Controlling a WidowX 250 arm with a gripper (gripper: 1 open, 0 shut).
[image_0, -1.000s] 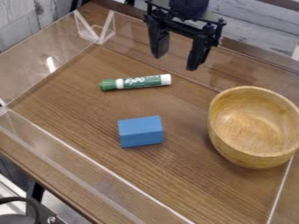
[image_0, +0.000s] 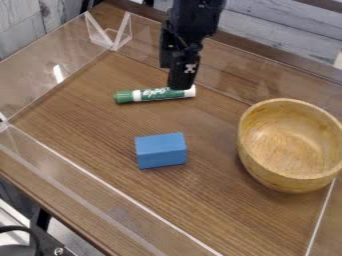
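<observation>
My black gripper (image_0: 179, 62) hangs at the top centre, pointing down above and just behind a green-and-white tube (image_0: 155, 94) that lies on the wooden table (image_0: 94, 170). The fingers appear apart, with nothing seen between them. A blue block (image_0: 160, 150) sits in the lower middle, and a large yellow bowl (image_0: 287, 145) stands at the right.
The table's left edge has a clear rim with white clips. The front and left parts of the table are bare, as is the area behind the bowl at the upper right.
My gripper has turned and moved left, closer to the tube. The tube, block and bowl lie where they were.
</observation>
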